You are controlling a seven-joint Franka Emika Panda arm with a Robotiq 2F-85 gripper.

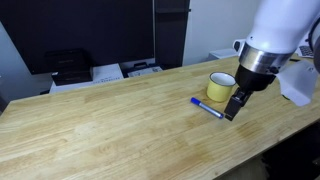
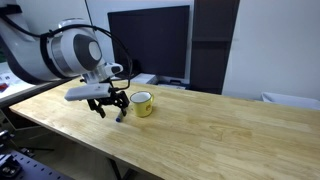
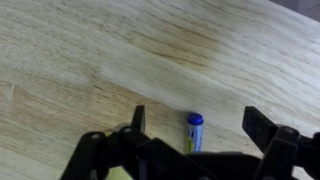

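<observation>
A blue-capped marker lies on the wooden table, just in front of the yellow mug. My gripper hangs over the marker's near end, pointing down and apart from the table as far as I can tell. In the wrist view the marker's blue end shows between the two widely spread fingers, and its lower part is hidden by the gripper body. The gripper is open and holds nothing. From the other side, the marker appears below the gripper, left of the mug.
The mug stands close to the gripper. A dark monitor and black boxes are at the table's back. The table's left half in exterior view 1 is clear.
</observation>
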